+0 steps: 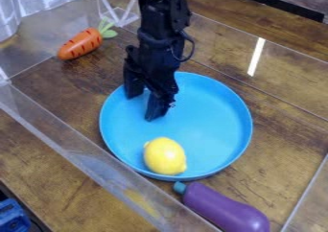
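Note:
My black gripper reaches down from the top centre over the upper left part of a blue plate, its fingers low at the plate's rim and inner surface; it appears open, with no object visible between them. A yellow lemon rests on the front of the plate.
An orange toy carrot lies at the upper left. A purple toy eggplant lies in front of the plate at the lower right. A clear wall runs along the left foreground. The wooden surface at the right is mostly clear.

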